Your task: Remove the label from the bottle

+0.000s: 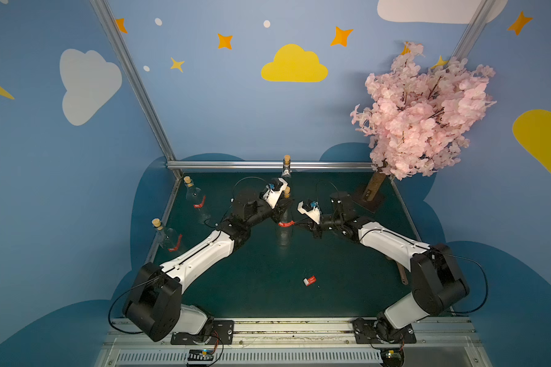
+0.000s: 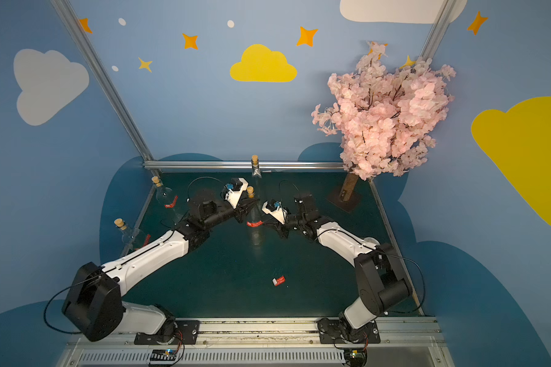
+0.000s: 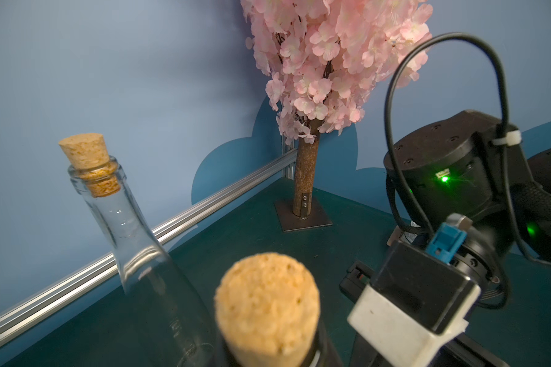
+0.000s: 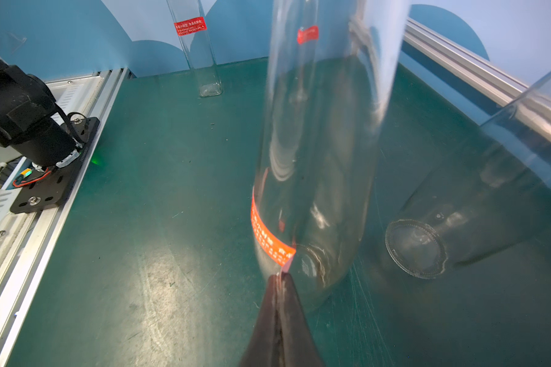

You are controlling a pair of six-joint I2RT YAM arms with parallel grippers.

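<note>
A clear bottle (image 4: 324,153) with a cork (image 3: 267,305) stands upright between the two arms in mid-table. My left gripper (image 1: 286,205) is closed round its neck; in the left wrist view the cork hides most of the fingers. Low on the glass runs a red-orange label (image 4: 266,235), most of it still on the surface. Its near end lifts off in a small flap. My right gripper is shut with this flap pinched at its fingertips, beside the bottle's lower part.
Another corked bottle (image 3: 134,244) stands close behind. Two labelled bottles (image 1: 196,197) stand at the left edge. A peeled red label scrap (image 1: 310,280) lies on the front table. A blossom tree (image 1: 373,186) occupies the back right corner. The front middle is otherwise clear.
</note>
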